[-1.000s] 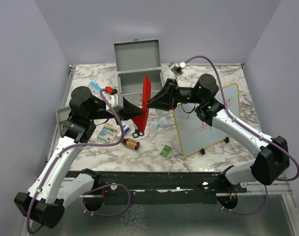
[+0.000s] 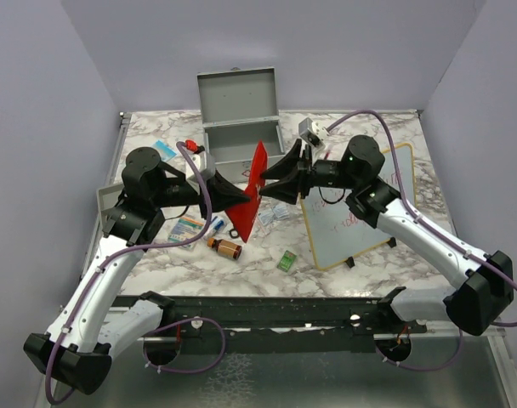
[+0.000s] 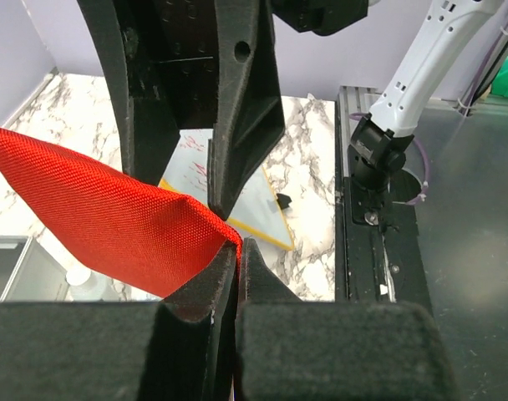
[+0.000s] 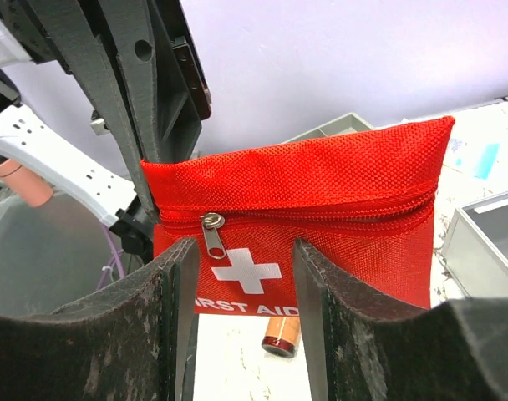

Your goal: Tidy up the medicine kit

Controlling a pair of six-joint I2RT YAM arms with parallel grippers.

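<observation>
A red first-aid pouch [image 2: 252, 195] with a zipper and white cross hangs upright between the grippers. My left gripper is shut on its edge. My right gripper stands open in front of the zipper pull [image 4: 214, 238], its fingers either side of it. An open grey box [image 2: 240, 144] sits at the back. A brown bottle [image 2: 225, 248], small packets [image 2: 187, 229] and a green box [image 2: 286, 260] lie on the marble table.
A whiteboard with a yellow frame [image 2: 352, 238] covers the table's right side. Another grey container [image 2: 108, 204] stands at the left edge. The front middle of the table is mostly clear.
The pouch and my left gripper have shifted slightly right. My right arm has moved a little right and downward in the top view, and its fingers look more spread.
</observation>
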